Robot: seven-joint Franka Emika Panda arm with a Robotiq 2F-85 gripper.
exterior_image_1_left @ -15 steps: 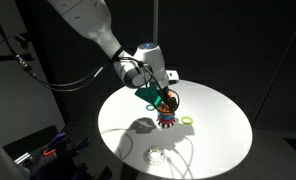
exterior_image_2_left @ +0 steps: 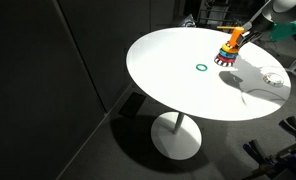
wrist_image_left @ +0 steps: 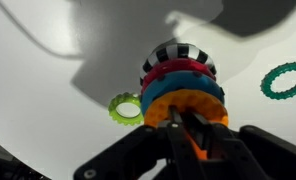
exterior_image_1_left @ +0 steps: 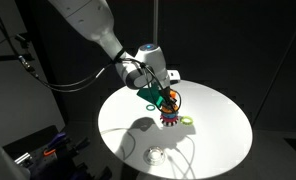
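Observation:
A stacking toy (exterior_image_1_left: 169, 119) stands on the round white table, with my gripper (exterior_image_1_left: 169, 107) low over its top. Its layers show in the wrist view: a black-and-white checkered ring, a red one, a blue ring (wrist_image_left: 180, 80) and an orange ring (wrist_image_left: 183, 102) nearest me. From the second exterior view, the stack (exterior_image_2_left: 226, 54) looks slanted, its orange top toward the gripper. Dark fingers (wrist_image_left: 200, 130) overlap the orange top in the wrist view. Shadow and overlap hide whether they touch it or how far apart they stand.
A lime ring (wrist_image_left: 126, 108) lies beside the stack, and a teal ring (wrist_image_left: 285, 80) on its other side. A pale round piece (exterior_image_1_left: 155, 156) sits near the table's front edge. Much of the white table (exterior_image_1_left: 223, 130) is bare.
The gripper and the stack have shifted slightly to the right in the first exterior view. The lime ring and the pale round piece look unmoved.

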